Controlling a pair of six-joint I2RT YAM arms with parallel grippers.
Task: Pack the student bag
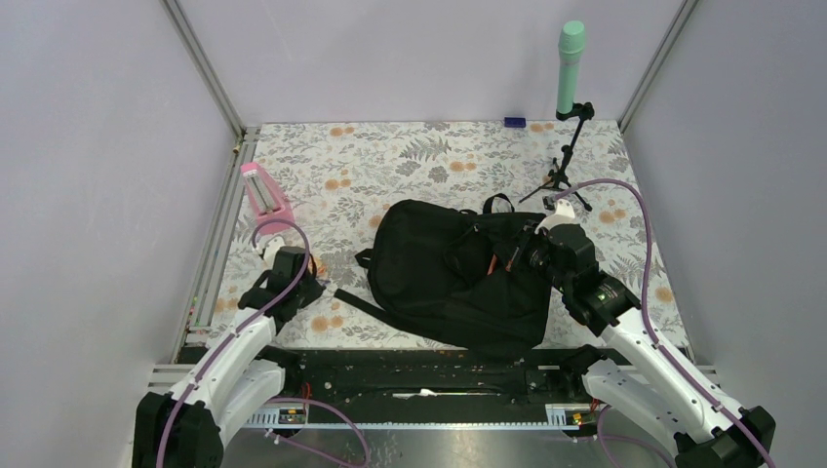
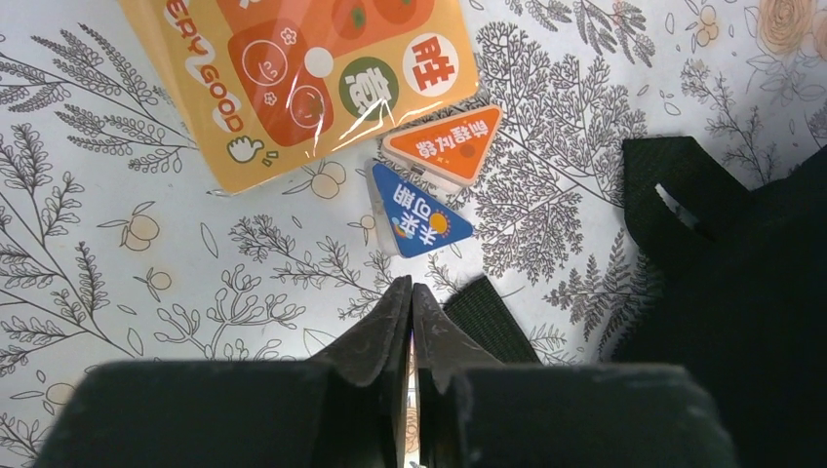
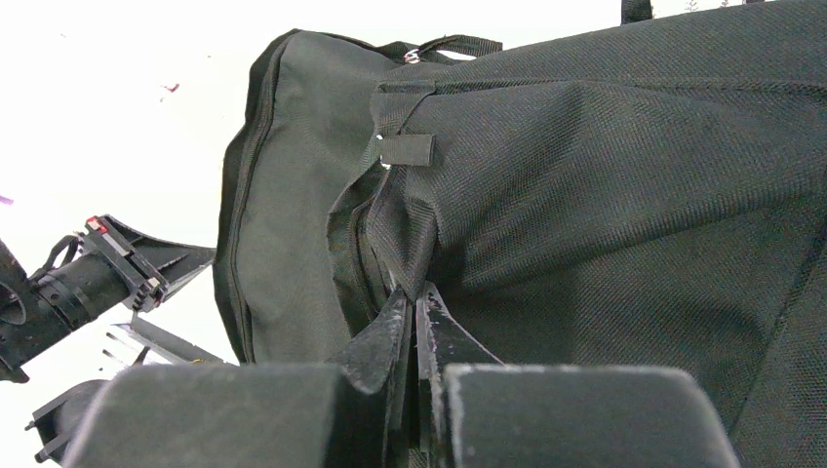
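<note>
A black bag (image 1: 421, 255) lies flat at the table's middle and right, its mouth toward my right arm. My right gripper is shut on a fold of the bag's cloth, which gathers at the fingertips. On the left, my left gripper is shut, and nothing shows between its tips. Just beyond those tips lie a blue triangular piece (image 2: 421, 214) and an orange one (image 2: 449, 144), side by side on the tablecloth. An orange printed package (image 2: 327, 73) with a glossy wrapper is above them in the left wrist view.
A pink case (image 1: 265, 200) lies at the left edge. A small dark-blue box (image 1: 515, 123) sits at the back, near a black tripod (image 1: 560, 175) bearing a mint-green cylinder (image 1: 571, 66). One bag strap (image 1: 363, 305) stretches toward my left gripper. The back middle is clear.
</note>
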